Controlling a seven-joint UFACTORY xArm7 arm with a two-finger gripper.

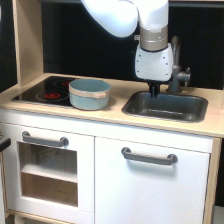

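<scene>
A grey-green pot [90,95] with a lighter rim stands on the wooden counter, at the right edge of the black stove top [45,92]. Farther right, my white gripper [153,92] points down over the left part of the dark sink [175,107]. Its small black fingers are tiny in this view, so I cannot make out whether they are apart or together. No object shows at their tips. The pot is well to the left of the gripper, not touching it.
Behind the gripper rises a dark faucet [178,68]. Below the counter are an oven door [48,165] with a window and a white cabinet door [150,180] with a grey handle. Bare counter [120,110] lies between pot and sink.
</scene>
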